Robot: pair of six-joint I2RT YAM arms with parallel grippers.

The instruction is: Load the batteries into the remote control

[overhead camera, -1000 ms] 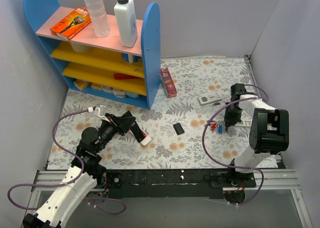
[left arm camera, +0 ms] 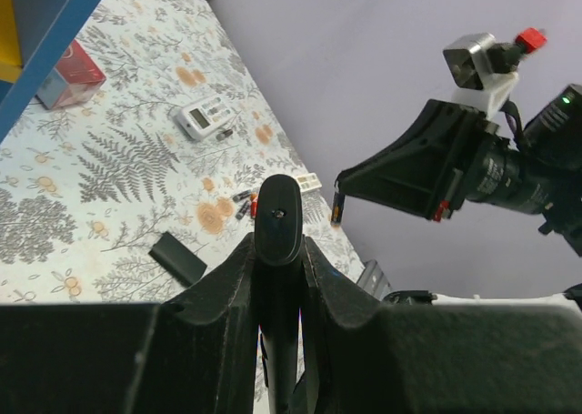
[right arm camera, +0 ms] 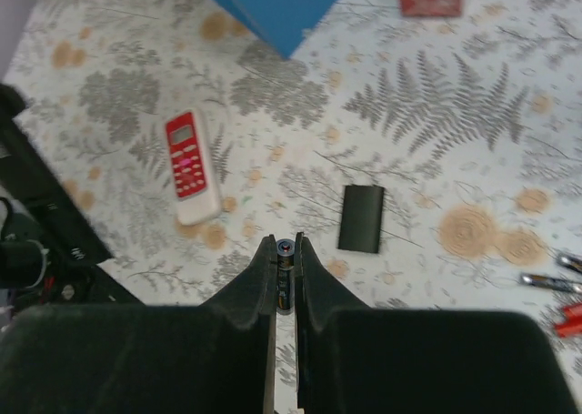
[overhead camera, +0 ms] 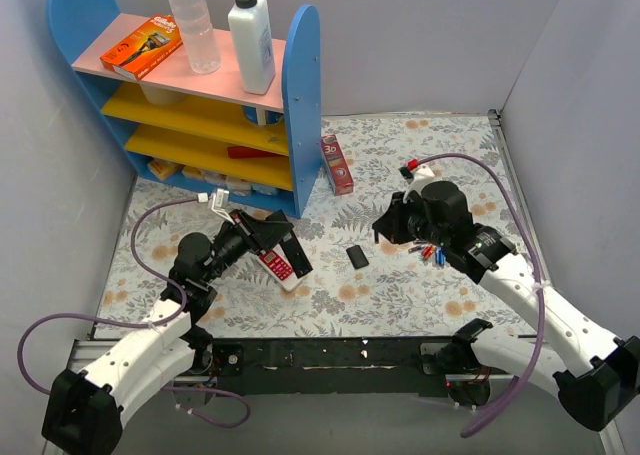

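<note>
A long black remote control (left arm camera: 278,216) is clamped in my left gripper (overhead camera: 280,229), standing out ahead of the fingers in the left wrist view. Above the middle of the table my right gripper (overhead camera: 381,231) is shut on a slim dark battery (right arm camera: 285,288), which points down. Several loose batteries (overhead camera: 432,254), red, blue and dark, lie on the table at the right. The small black flat piece (overhead camera: 357,257) rests on the cloth between the two arms. Whether the remote's battery slot is open cannot be told from these views.
Below the held remote lies a red and white remote (right arm camera: 189,159). White devices (left arm camera: 205,116) lie toward the right side, mostly hidden from above by the right arm. A blue shelf (overhead camera: 303,110) and a red box (overhead camera: 337,165) stand at the back.
My right gripper has come up and left from the battery group to mid-table, carrying a battery. The left gripper has shifted slightly right with the black remote.
</note>
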